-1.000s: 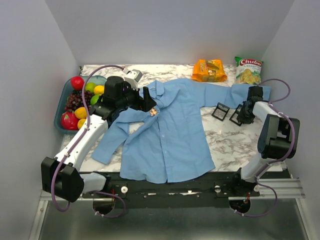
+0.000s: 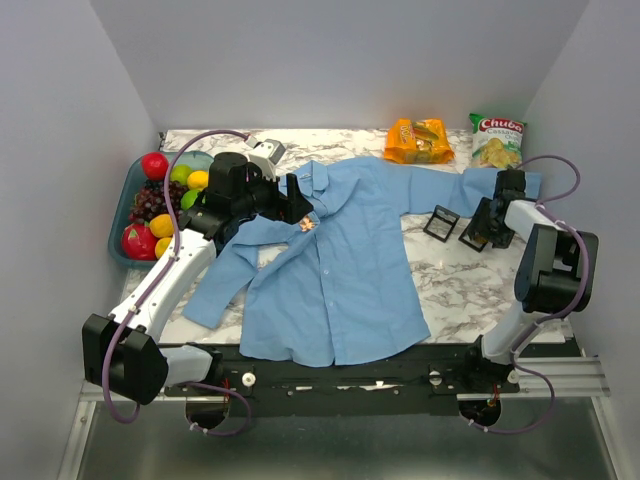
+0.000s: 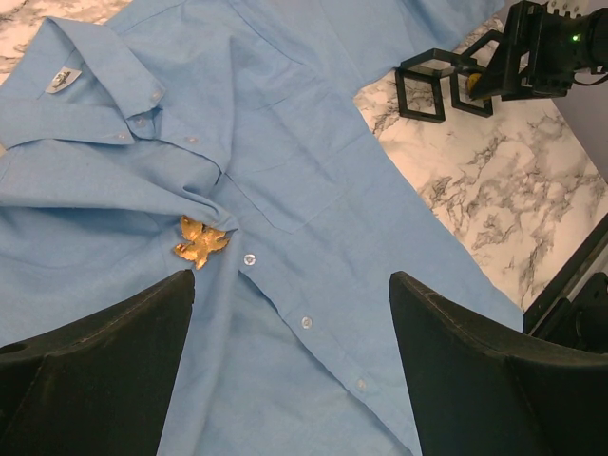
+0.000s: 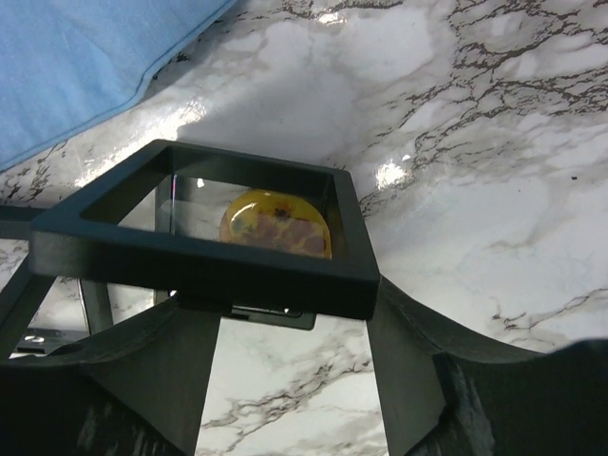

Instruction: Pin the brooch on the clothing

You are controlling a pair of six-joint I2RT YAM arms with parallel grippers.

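Note:
The light blue shirt (image 2: 365, 270) lies spread on the table. A gold leaf-shaped brooch (image 3: 200, 241) rests on it below the collar, beside the front edge. Above that part of the shirt my left gripper (image 2: 298, 200) stands open, empty between its fingers. A round amber-and-brown piece (image 4: 275, 224) shows within a black frame (image 4: 204, 261) at the right side of the table. My right gripper is open at that frame's near edge, its fingertips close to its lower side; whether they touch it cannot be told.
A second black frame (image 2: 441, 223) stands just left of the first. Chip bags, one orange (image 2: 418, 142) and one green-and-white (image 2: 497, 141), lie at the back. A basket (image 2: 121, 215) of fruit is at the left. Bare marble (image 2: 455, 290) lies in front of the frames.
My right gripper has shifted slightly at the frame. An orange spot shows there now that was not visible one second ago. The left arm and shirt have not moved.

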